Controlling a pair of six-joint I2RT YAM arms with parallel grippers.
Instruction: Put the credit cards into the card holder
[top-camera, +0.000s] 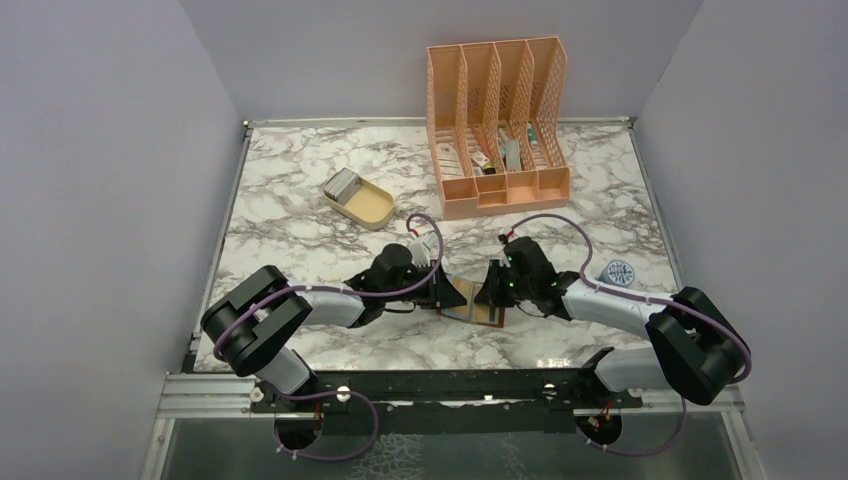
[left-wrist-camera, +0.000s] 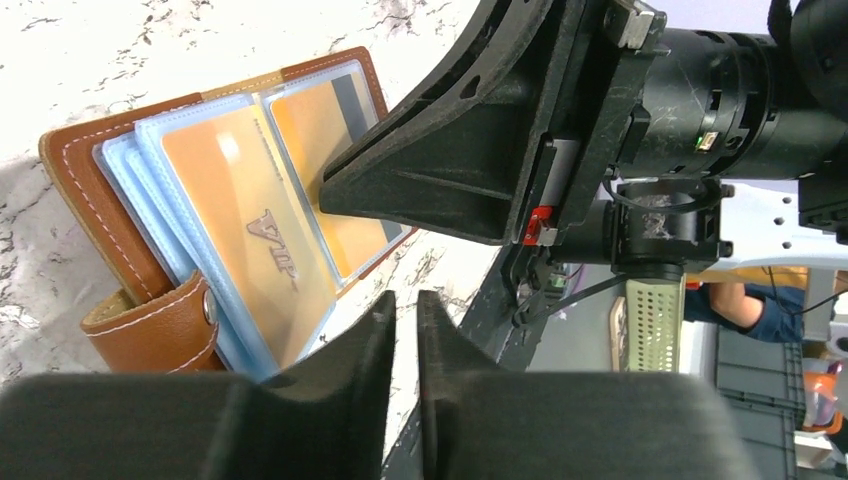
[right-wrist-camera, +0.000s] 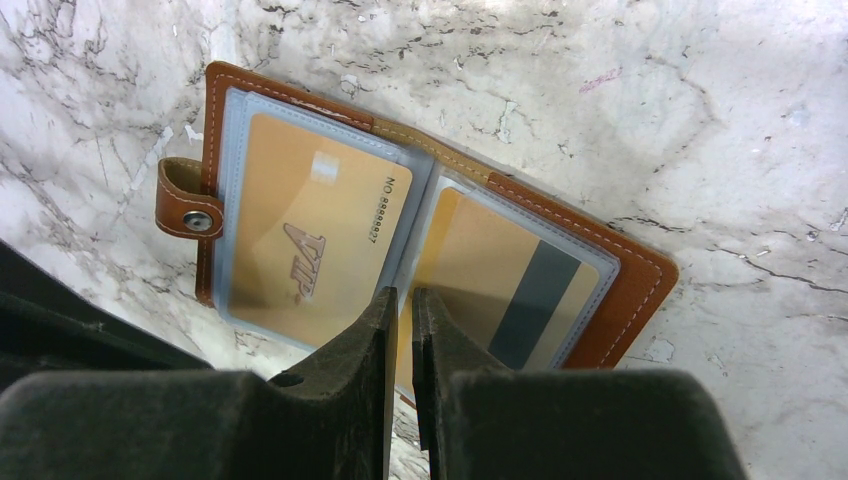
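Observation:
The brown leather card holder (right-wrist-camera: 640, 300) lies open on the marble table, two clear-sleeved sides each holding a gold card: one with VIP lettering (right-wrist-camera: 290, 210), one with a dark stripe (right-wrist-camera: 470, 270). Its snap strap (left-wrist-camera: 150, 330) is at the side. My left gripper hovers just over the VIP side, fingertips close together, nothing clearly between them. My right gripper is at the striped side beside the middle, fingertips narrowly apart on or just over the sleeve; whether they pinch anything I cannot tell. In the top view both grippers partly cover the holder.
A peach organiser (top-camera: 505, 200) with small items stands at the back. A cream box (top-camera: 370, 210) with grey contents lies back left, a round blue-white object (top-camera: 618, 272) at the right. Bare marble surrounds the holder.

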